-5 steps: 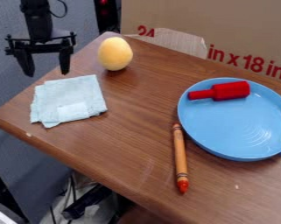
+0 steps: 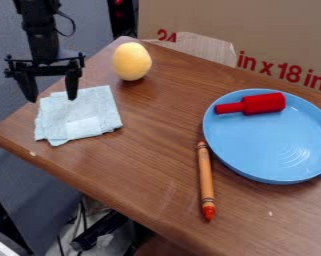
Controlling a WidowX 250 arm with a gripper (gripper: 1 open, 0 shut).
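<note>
My black gripper [image 2: 51,92] is at the upper left, its two fingers apart and pointing down, just above the back-left part of a pale folded cloth [image 2: 77,118] on the wooden table; nothing shows between the fingers. A yellow egg-shaped object [image 2: 132,62] stands right of the gripper. At the right, a blue plate [image 2: 267,151] holds a red cylindrical object with a handle [image 2: 263,103]. An orange crayon-like stick [image 2: 206,182] lies left of the plate.
A large cardboard box [image 2: 250,30] stands behind the table. The table's left edge [image 2: 23,112] runs close by the cloth. The middle of the tabletop [image 2: 156,130] is clear.
My gripper has moved down toward the cloth, its fingers still apart. The objects on the table appear unmoved.
</note>
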